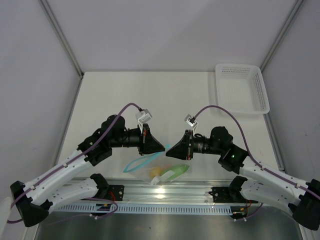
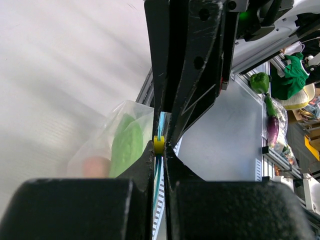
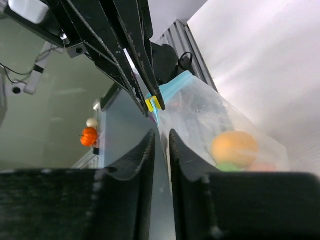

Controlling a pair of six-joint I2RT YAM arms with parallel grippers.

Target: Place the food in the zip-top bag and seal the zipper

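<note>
A clear zip top bag with blue zipper edge [image 1: 139, 162] lies at the table's front, holding an orange-yellow food [image 3: 234, 149] and a green one [image 1: 175, 171]; a pinkish one [image 2: 95, 166] also shows. My left gripper [image 1: 156, 150] is shut on the zipper, with the yellow slider [image 2: 158, 144] at its tips. My right gripper [image 1: 175, 153] is just right of it, its fingers slightly parted beside the zipper line in the right wrist view.
A white plastic basket [image 1: 241, 67] stands at the back right. The back and middle of the table [image 1: 145, 92] are otherwise clear. The table's metal front edge runs just below the bag.
</note>
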